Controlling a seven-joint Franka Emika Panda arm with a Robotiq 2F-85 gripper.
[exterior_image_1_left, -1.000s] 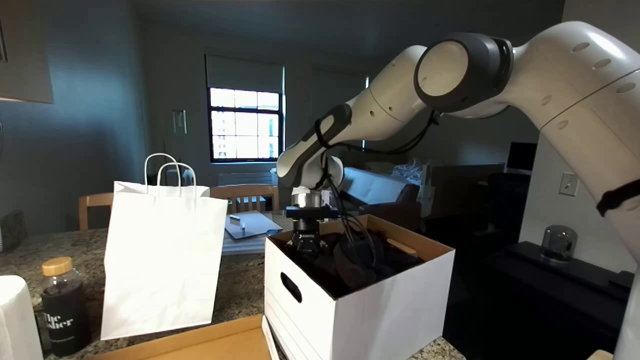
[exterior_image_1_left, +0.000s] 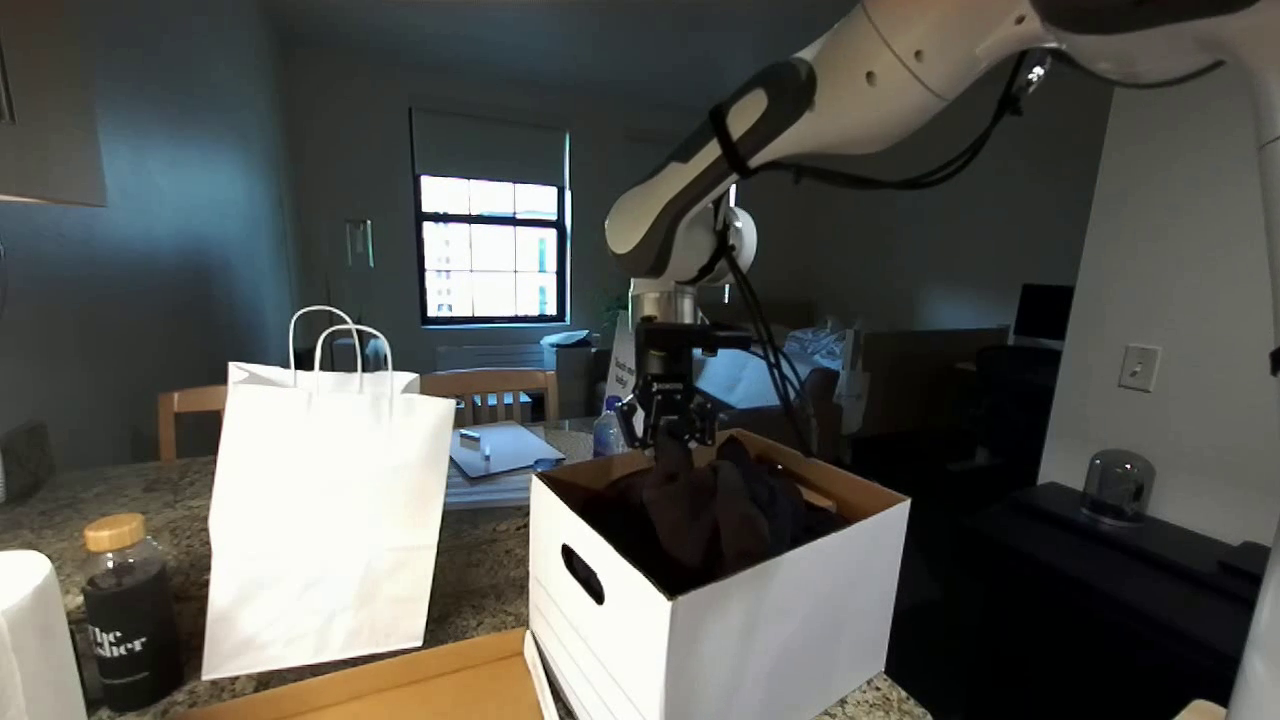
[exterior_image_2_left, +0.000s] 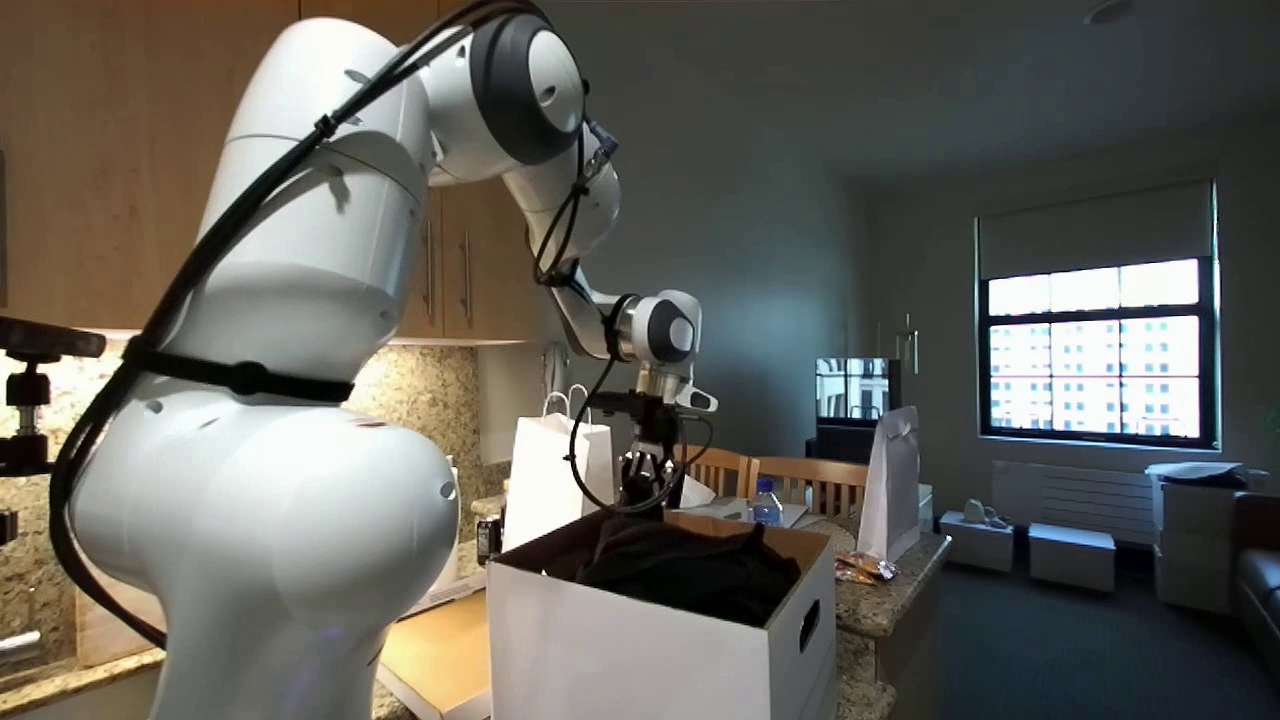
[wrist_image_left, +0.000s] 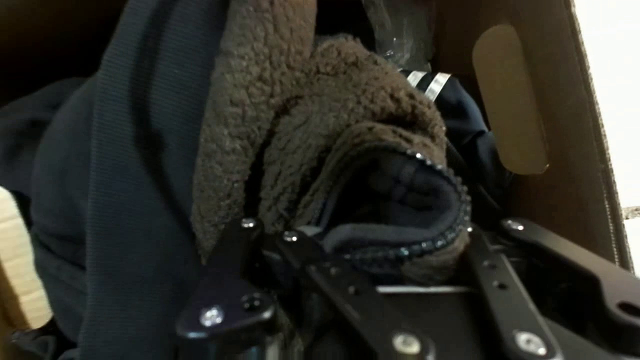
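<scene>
A brown fleece garment (wrist_image_left: 240, 138) rises in a pulled-up fold out of the white box (exterior_image_1_left: 780, 624). My gripper (exterior_image_1_left: 672, 434) is just above the box opening, shut on the top of that fold. In the wrist view a zippered edge (wrist_image_left: 420, 247) of the fleece bulges up at the fingers, showing a dark lining inside. Dark blue ribbed cloth (wrist_image_left: 144, 150) hangs alongside to the left. Most of the fleece's lower part stays inside the box among other dark clothes (exterior_image_2_left: 696, 564). The fingertips themselves are largely hidden by cloth.
Left of the box stands a white paper bag (exterior_image_1_left: 324, 528), with a bottle (exterior_image_1_left: 130, 618) farther left. A cardboard lid (exterior_image_1_left: 408, 690) lies against the box's near left side. Behind the box are papers (exterior_image_1_left: 506, 448) and a water bottle (exterior_image_1_left: 608, 432).
My gripper has risen from inside the box to above its rim and shifted right in exterior view 1. A fold of fleece has come up with it.
</scene>
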